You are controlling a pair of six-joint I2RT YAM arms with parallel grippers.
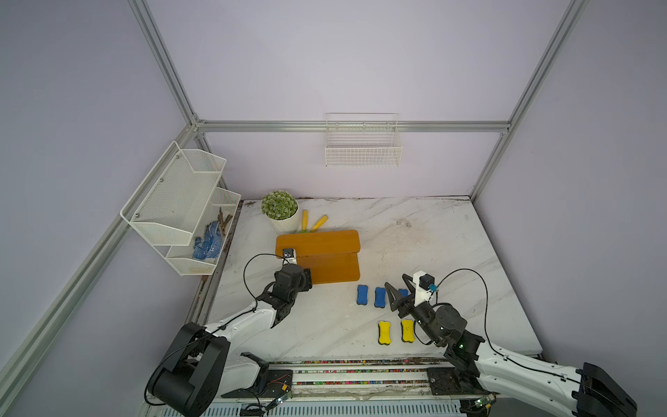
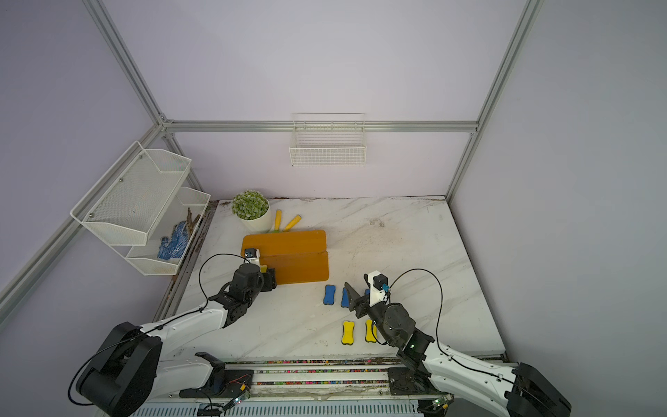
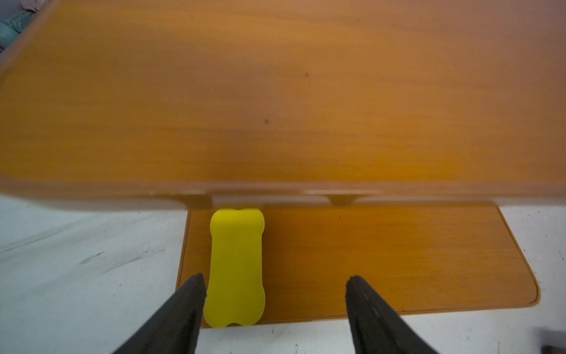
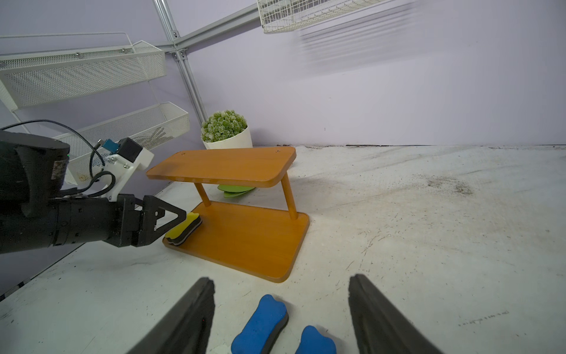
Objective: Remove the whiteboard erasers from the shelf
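Note:
One yellow eraser (image 3: 235, 268) lies on the lower board of the brown wooden shelf (image 3: 377, 259), at its left end, beneath the upper board. My left gripper is at the shelf's front with fingers apart; the eraser shows between its fingers, nearer the left one, and is not clamped. On the table right of the shelf lie blue erasers (image 1: 362, 294), with yellow erasers (image 1: 384, 332) in front of them. Above the blue ones hovers my right gripper, open and empty; it partly hides some of them.
A potted plant (image 1: 278, 208) and two yellow-handled tools (image 1: 318, 223) stand behind the shelf. The shelf's upper board (image 3: 283, 106) overhangs the left gripper's view. White mesh baskets (image 1: 198, 236) hang at left. The table's right side is clear.

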